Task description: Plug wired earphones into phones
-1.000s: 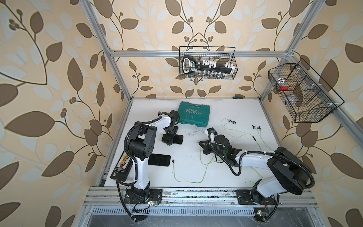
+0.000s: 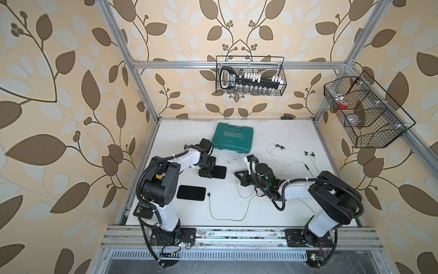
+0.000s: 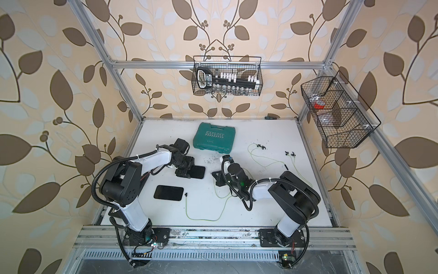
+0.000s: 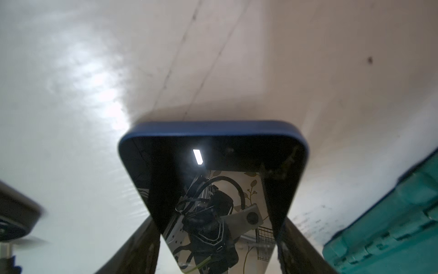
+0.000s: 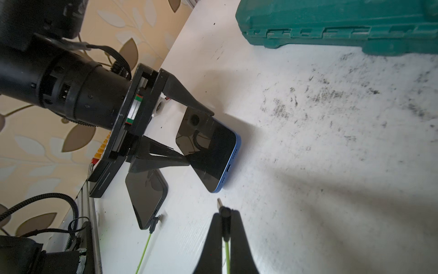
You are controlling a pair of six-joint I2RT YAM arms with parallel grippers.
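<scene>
A blue phone, screen up, lies between the fingers of my left gripper; in the left wrist view it fills the lower middle (image 4: pixel 214 155). My right gripper is shut on a black earphone plug (image 5: pixel 225 217) with a green cable, its metal tip pointing towards the blue phone's port edge, a short way off. A second dark phone (image 2: pixel 191 192) lies on the table nearer the front, with another plug and green cable (image 5: pixel 152 223) beside its end.
A green EXPLOIT case (image 2: pixel 232 137) lies behind the grippers on the white table (image 2: pixel 173 127). Loose green earphones (image 2: pixel 280 147) lie at the right. Wire baskets (image 2: pixel 250 75) hang on the frame above.
My left gripper and the blue phone have moved towards the front and slightly right. My right gripper has edged left, closer to the phone.
</scene>
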